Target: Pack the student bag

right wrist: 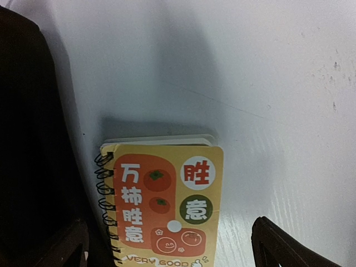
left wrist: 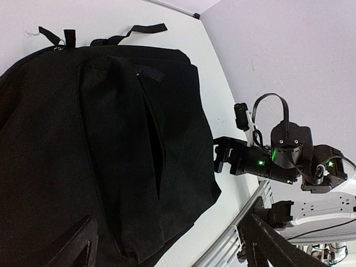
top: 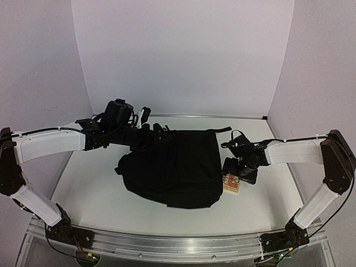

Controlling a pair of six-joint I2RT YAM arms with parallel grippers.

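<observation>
The black bag (top: pixel 183 172) lies flat across the middle of the table. In the left wrist view, its zipper (left wrist: pixel 153 125) shows a narrow dark gap along part of its length. My left gripper (top: pixel 162 131) is over the bag's upper left part, its fingers (left wrist: pixel 75 245) spread wide and nothing between them. Close to the bag's right edge lies a small orange spiral notebook (right wrist: pixel 161 203) with tomato pictures, its coils facing the bag. My right gripper (top: pixel 225 166) is above this notebook, open, with the fingers (right wrist: pixel 278 245) apart on either side; contact with it cannot be told.
A black strap (top: pixel 222 129) sticks out from the bag's upper right corner. White table (top: pixel 139 218) is bare in front of the bag and at its left. Walls close in the table at the back and both sides. A metal rail (top: pixel 178 238) runs along the front.
</observation>
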